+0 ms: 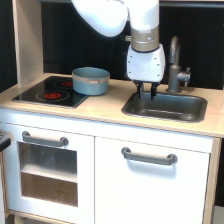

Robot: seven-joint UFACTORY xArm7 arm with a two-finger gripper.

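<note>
My gripper (147, 92) hangs low over the left part of the dark sink (180, 107), pointing down. Its two dark fingers look spread apart, and I can see nothing between them. At this size the fingertips blend into the dark basin. A blue-grey pot (91, 82) stands upright on the counter, at the right edge of the black stove top (50, 97), to the left of my gripper.
A dark faucet (175, 65) rises behind the sink, close to the right of my hand. Bare wooden counter (105, 108) lies between stove and sink. Below are cabinet doors with a left handle (45, 139) and a right handle (149, 156).
</note>
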